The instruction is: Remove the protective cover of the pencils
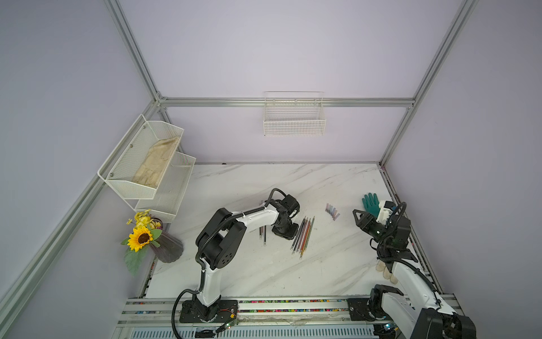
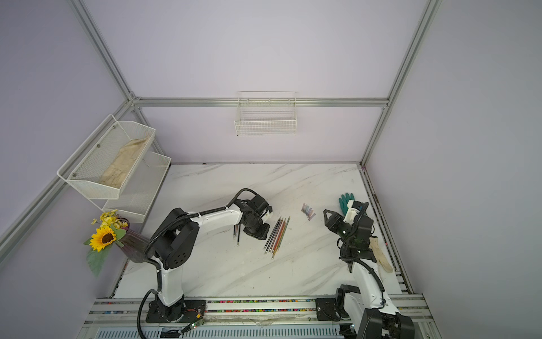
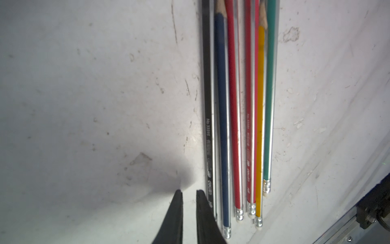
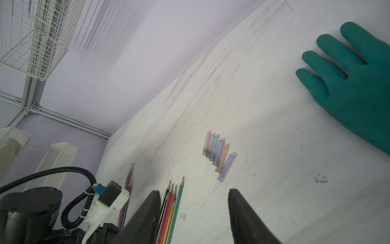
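In the left wrist view, a row of bare pencils lies side by side: a black pencil (image 3: 207, 93), a navy pencil (image 3: 221, 122), red ones, a yellow pencil (image 3: 260, 122) and a green pencil (image 3: 269, 93). Just left of the black pencil's lower end, my left gripper is shut, nothing between its fingers. Several translucent coloured covers (image 4: 218, 151) rest apart on the table. Past the left arm lie more pencils (image 4: 125, 193), at least one with a purple cover (image 4: 131, 167) on its end. My right gripper is open and empty, well away from the pencils.
A green glove (image 4: 349, 77) lies by the right arm. At the left stand a sunflower vase (image 1: 168, 247) and white wire shelves (image 1: 180, 169). A wire basket (image 1: 294, 127) hangs at the back. The front of the table is clear.
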